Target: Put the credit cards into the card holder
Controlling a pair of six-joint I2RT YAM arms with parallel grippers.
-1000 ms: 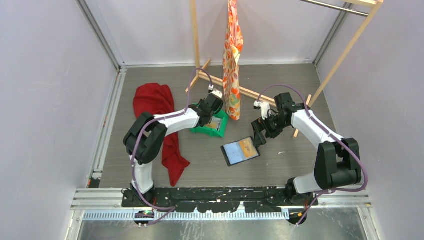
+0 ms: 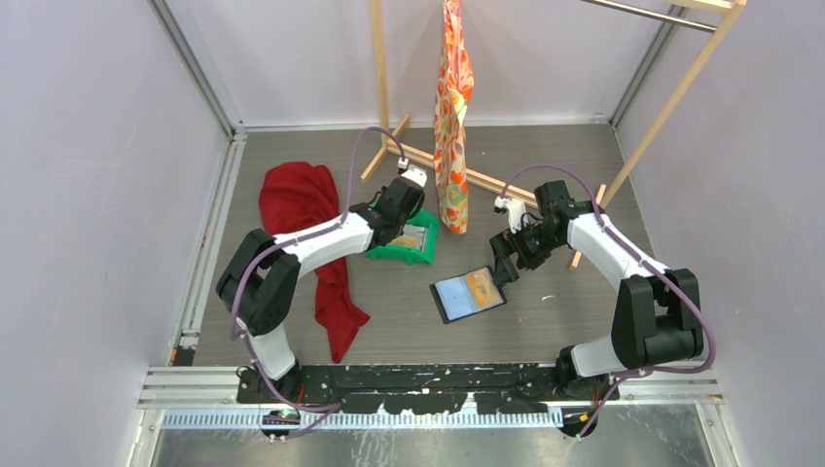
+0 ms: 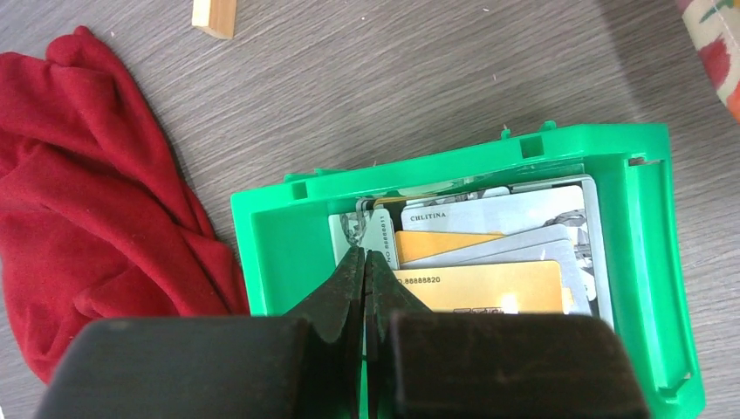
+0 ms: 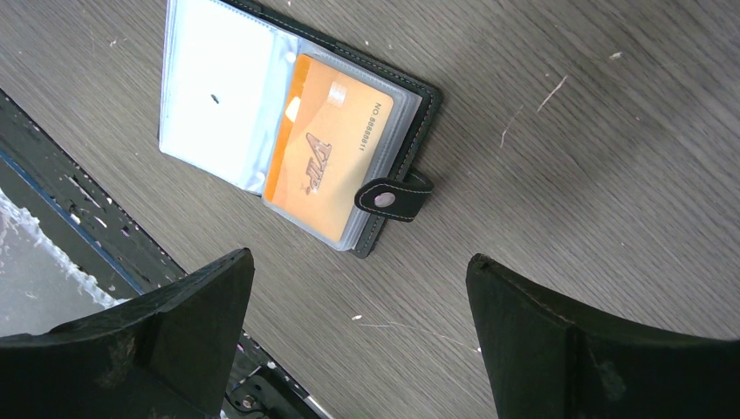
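Observation:
Several credit cards lie loose in the green tray [image 3: 454, 171]: a gold card [image 3: 489, 285], a white card [image 3: 497, 216] marked CHLITINA and a pale card [image 3: 373, 234] by the left side among them. My left gripper is over the tray, shut, its fingertips pressed together with nothing between them. Its fingers hide the tray's near part. The card holder [image 4: 410, 140] lies unfolded on the floor, an orange card [image 4: 336, 148] in its right clear pocket and its left side pale. My right gripper stands wide open beside the holder, empty.
A red cloth [image 2: 302, 199] lies left of the tray. Behind the tray hangs a flowered cloth [image 2: 453, 117] from a wooden rack [image 2: 671, 107], whose base bars rest on the floor. Bare floor separates tray and holder.
My left gripper has gone from slightly open to shut and drawn up and back from the tray, which shifted slightly left. The gold card still lies in the tray. Right arm still.

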